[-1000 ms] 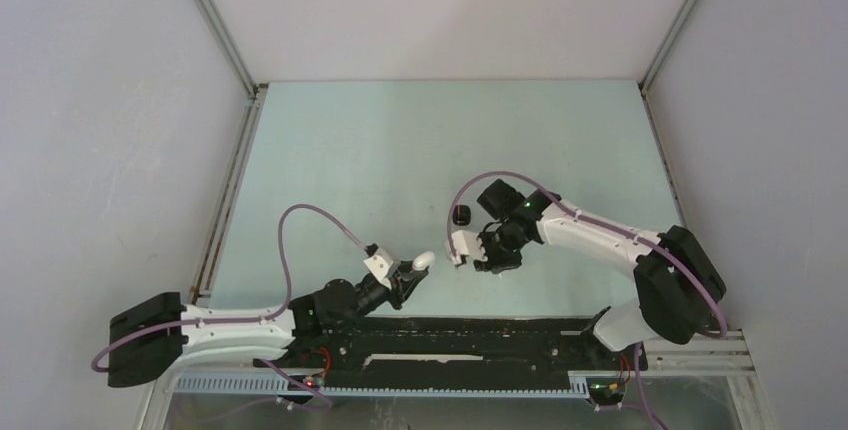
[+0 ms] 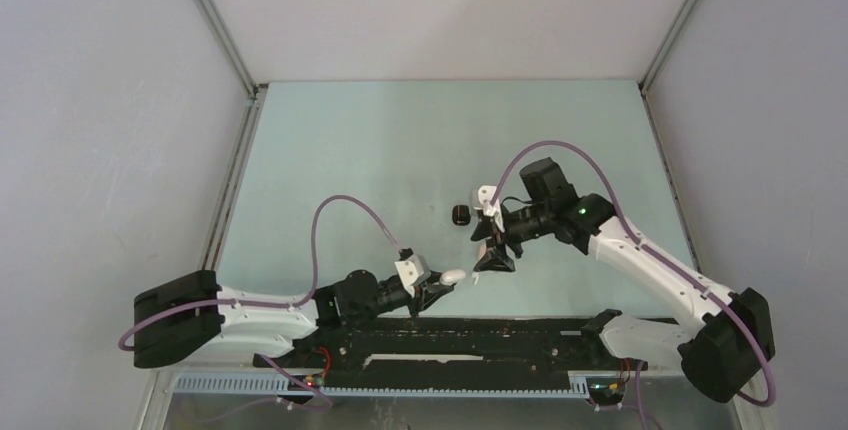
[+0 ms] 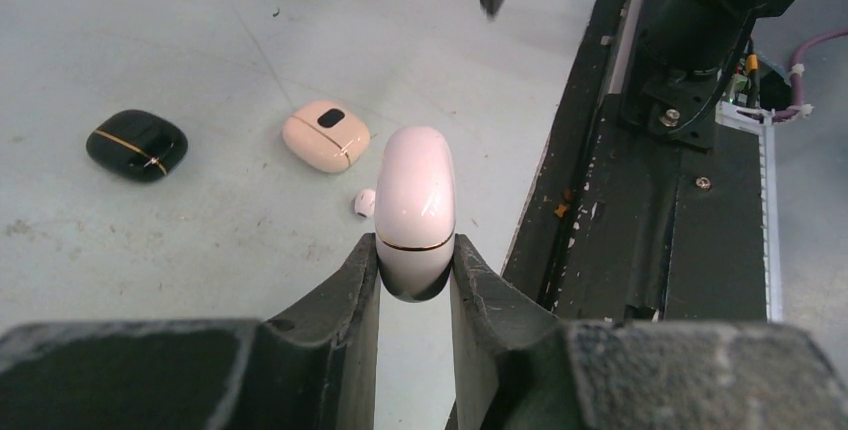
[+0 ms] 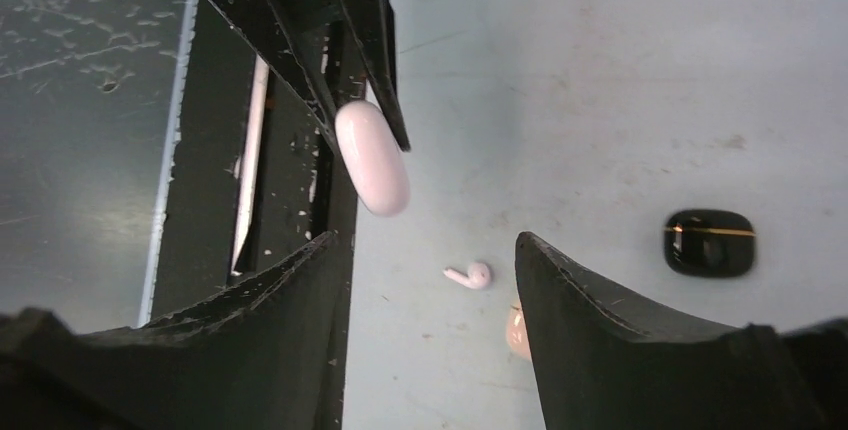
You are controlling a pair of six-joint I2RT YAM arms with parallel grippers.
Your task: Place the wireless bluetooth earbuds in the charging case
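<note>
My left gripper is shut on a glossy white-pink charging case (image 3: 417, 185) with a gold seam, its lid seemingly closed. The case juts out past the fingertips. On the table lies a small white earbud, also visible beyond the held case in the left wrist view. Apart fingers mark my right gripper as open, with nothing between them; it hovers over the table to the right of the held case (image 2: 453, 277). Whether earbuds are inside any case cannot be seen.
A peach case with a dark patch rests near the earbud, partly hidden by a finger in the right wrist view. Farther off sits a black case (image 2: 461, 215) with a gold line. The table's front edge (image 2: 540, 316) is close; its far half is clear.
Both arms have shifted to the right, the left one carrying the white-pink case. The right gripper has swung back from above the earbud and its fingers now show spread.
</note>
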